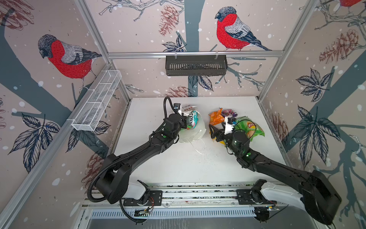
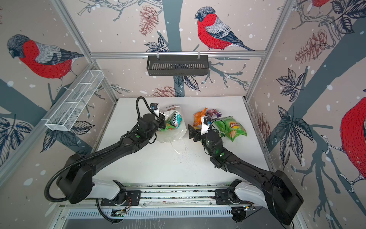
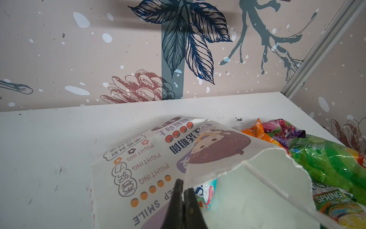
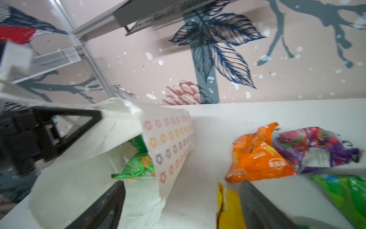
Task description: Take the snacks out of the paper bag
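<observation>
The white paper bag (image 3: 152, 168) lies on its side with its mouth toward me. At the rim, my left gripper is shut on the thin paper. Inside the bag show a teal packet (image 1: 193, 119) and a green packet (image 4: 139, 167). My right gripper stands open to the right of the bag mouth, nothing between its fingers. Out on the table are an orange packet (image 4: 259, 158), a purple packet (image 4: 314, 148), a large green packet (image 2: 233, 127), a partly hidden yellow packet (image 4: 229, 210) and a dark Spring candy packet (image 3: 333, 202).
The table's front half (image 1: 190, 164) is clear, and so is its left side. A white wire basket (image 1: 97, 101) hangs at the left wall, a dark shelf (image 1: 196, 66) at the back. Loose packets crowd the area behind and right of my right gripper.
</observation>
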